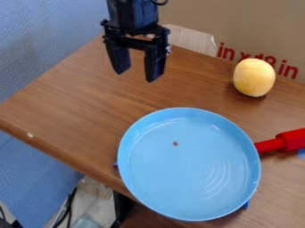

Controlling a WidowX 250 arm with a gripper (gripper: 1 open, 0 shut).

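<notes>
My black gripper (137, 62) hangs open above the back-left part of the wooden table, its two fingers apart with nothing visible between them. A large light-blue plate (188, 165) lies at the front right. A yellow, potato-like round object (254, 77) stands at the back right. A red object (281, 142) lies at the right edge, just beside the plate.
The wooden table (71, 116) is clear on the left and middle. A cardboard box (262, 31) stands behind. The table's left edge drops to blue fabric and cables at the lower left.
</notes>
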